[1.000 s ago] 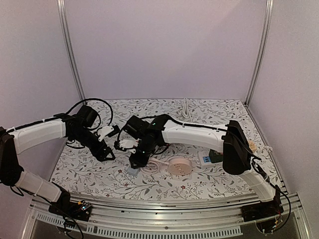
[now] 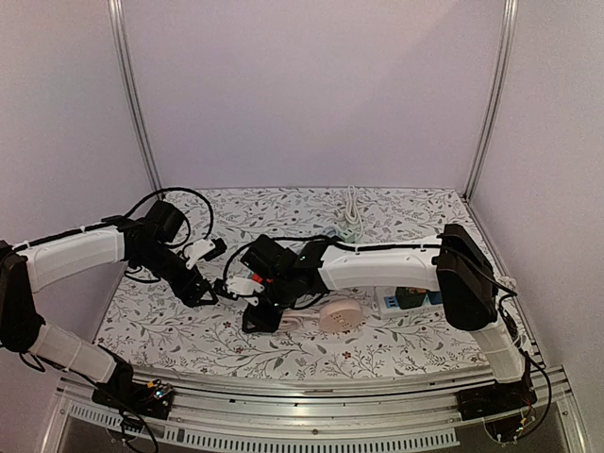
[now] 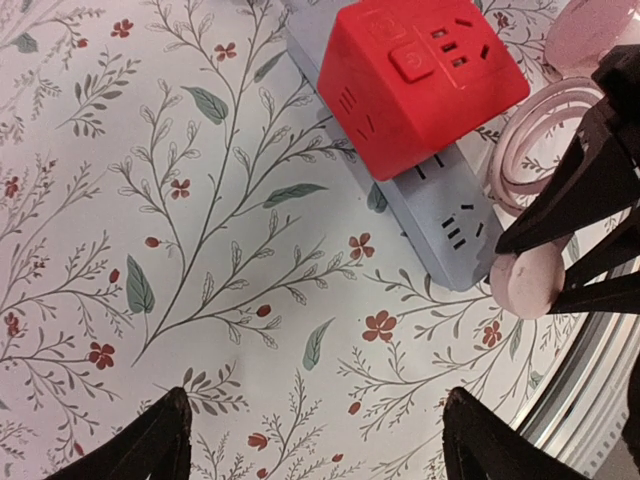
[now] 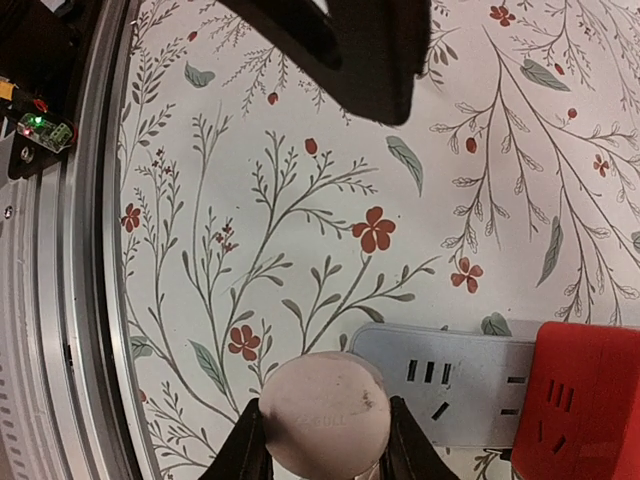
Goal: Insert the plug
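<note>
A round pale pink plug (image 4: 325, 415) is clamped in my right gripper. In the left wrist view that plug (image 3: 528, 282) is right beside the near end of a grey power strip (image 3: 445, 225), its face turned toward the camera. Empty slots show at this end of the strip; a red cube adapter (image 3: 420, 80) sits farther along it. The plug's prongs cannot be made out. To the left stands my left gripper (image 2: 209, 274), its fingers apart and nothing between them. From above, the right gripper hides the plug and most of the strip.
A pale pink round body (image 2: 342, 316) lies right of the strip, with a coiled pink cable (image 3: 530, 140) beside it. Another white strip (image 2: 389, 302) with a dark block is under the right arm. A white cable bundle (image 2: 351, 208) lies at the back. The left foreground is clear.
My right gripper has shifted slightly toward the front edge, covering the grey strip's end that showed before. Some red of the adapter shows behind it. The left arm looks almost still.
</note>
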